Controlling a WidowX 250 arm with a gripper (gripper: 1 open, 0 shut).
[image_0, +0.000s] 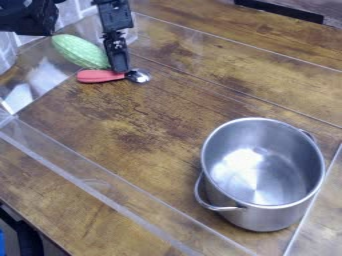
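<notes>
My black gripper (115, 62) hangs at the top left, just beside a pale green vegetable-like object (76, 49). Below it lies a red-handled utensil (96, 76) with a small metal end, close to the fingertips. Whether the fingers are open or shut on either thing is hard to tell. A steel pot (261, 172) with side handles stands at the lower right, empty.
The wooden counter (160, 130) is clear across the middle and top right. Clear plastic edging runs along the left and lower left. A dark edge is at the top right corner.
</notes>
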